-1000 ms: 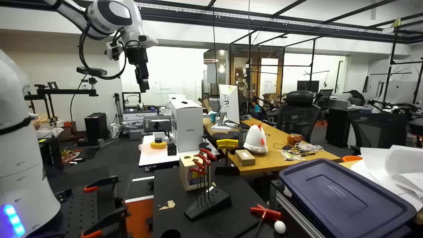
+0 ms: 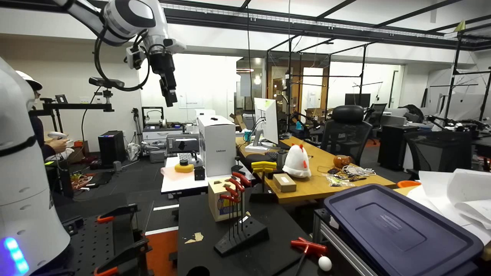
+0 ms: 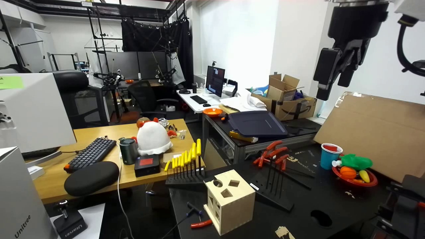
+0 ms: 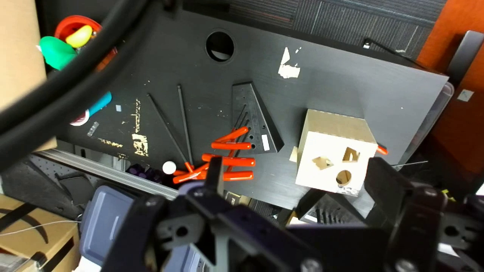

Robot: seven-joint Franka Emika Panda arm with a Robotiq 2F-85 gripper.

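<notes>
High above the black table my gripper (image 3: pixel 334 88) hangs open, its fingers well apart and nothing between them. In the wrist view a wooden shape-sorter box (image 4: pixel 333 158) lies below, seen between the fingers but far beneath them. Left of it there stands a black wedge-shaped holder (image 4: pixel 265 120) with several red-handled hex keys (image 4: pixel 238 161). Two more red-handled keys (image 4: pixel 183 131) lie loose on the table, close to a small white ball (image 4: pixel 169 167).
A red bowl with toy food (image 3: pixel 370 179) and a blue cup (image 3: pixel 329 156) stand by a cardboard sheet (image 3: pixel 370 133). Yellow-handled keys (image 3: pixel 187 158) stand behind the box. A dark blue lid (image 2: pixel 400 230) lies beside the table. A round hole (image 4: pixel 220 46) opens in the tabletop.
In exterior view 1 the arm and gripper have shifted slightly to the right. A person in a white cap has come further into view behind the robot's base. The table objects have not moved.
</notes>
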